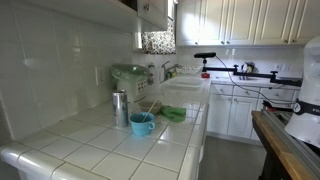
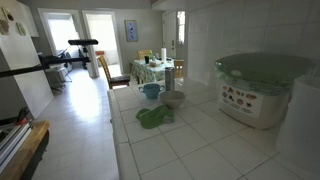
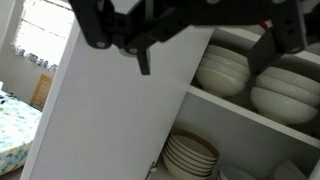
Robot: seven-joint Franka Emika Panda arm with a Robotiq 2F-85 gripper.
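In the wrist view my gripper stands open, its dark fingertips [image 3: 143,62] wide apart and nothing visible between them. Beyond it is a cupboard shelf [image 3: 260,124] with stacked white bowls [image 3: 285,97] above and a stack of pale plates or bowls [image 3: 190,153] below. A white cabinet door [image 3: 110,110] fills the middle of that view. On the tiled counter [image 1: 90,150] are a light blue cup [image 1: 142,124] with a stick-like handle in it, a silver canister [image 1: 120,108], a green cloth [image 2: 154,116] and a grey bowl [image 2: 172,99]. Neither exterior view shows the gripper.
A white container with a translucent green lid [image 2: 262,72] stands against the tiled wall. Part of the white arm [image 1: 306,112] shows at the right edge, over a wooden surface [image 1: 285,150]. The front of the counter is clear.
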